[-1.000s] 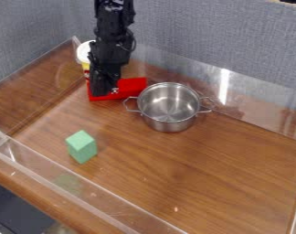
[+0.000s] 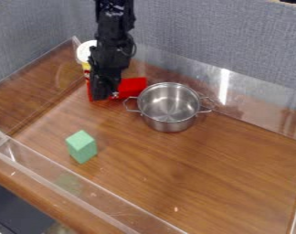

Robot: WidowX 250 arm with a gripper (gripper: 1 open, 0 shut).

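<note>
The black gripper (image 2: 104,87) is low at the back left of the wooden counter, in front of a red object (image 2: 131,89) lying horizontally. Its fingers look shut; whether anything is between them is hard to tell. A yellow and white object (image 2: 85,53) stands behind the arm, mostly hidden. A steel pot (image 2: 170,107) with two handles sits right of the red object. A green block (image 2: 81,146) rests toward the front left.
The wooden counter (image 2: 206,183) is clear across the front right. Walls and clear panels border the back and sides, with a transparent edge along the front left.
The gripper has shifted very slightly around the red object; the pot and green block have stayed in place.
</note>
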